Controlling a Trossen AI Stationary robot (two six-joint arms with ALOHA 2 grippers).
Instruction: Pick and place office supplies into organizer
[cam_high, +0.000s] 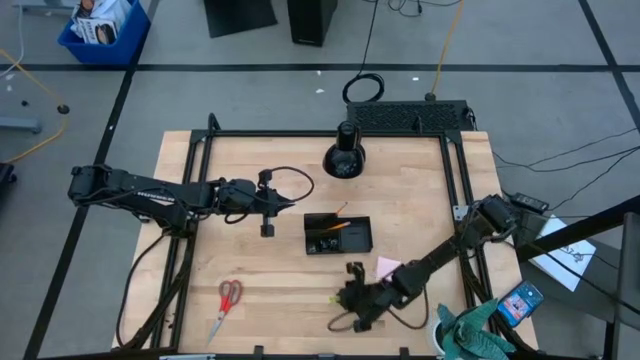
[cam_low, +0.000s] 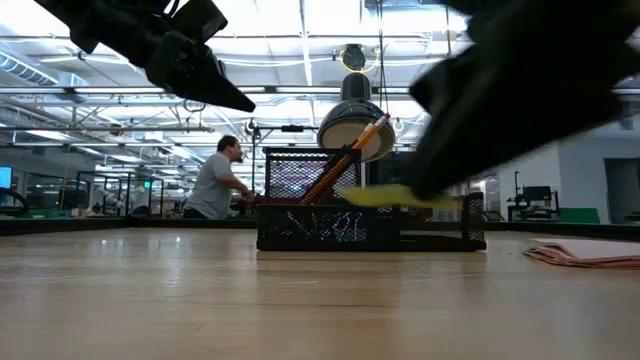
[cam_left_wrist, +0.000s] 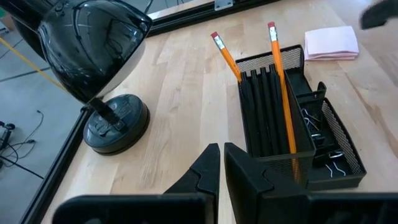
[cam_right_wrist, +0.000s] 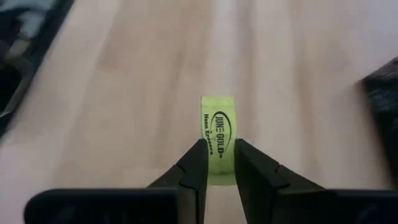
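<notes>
The yellow-green eraser (cam_right_wrist: 219, 127) is pinched between the fingertips of my right gripper, its lettered face toward the right wrist camera. In the low view the eraser (cam_low: 385, 195) hangs in the air in front of the black mesh organizer (cam_low: 330, 232). From above, the right gripper (cam_high: 340, 298) is nearer the front edge than the organizer (cam_high: 338, 243). The organizer holds two orange pencils (cam_left_wrist: 285, 99), several black pens (cam_left_wrist: 264, 115) and metal clips (cam_left_wrist: 336, 163). My left gripper is shut and empty, to the left of the organizer.
A folded pink cloth lies to the right of the organizer. Red-handled scissors (cam_high: 226, 302) rest at the front left. A black lamp (cam_high: 345, 155) stands behind the organizer. The front middle of the table is bare.
</notes>
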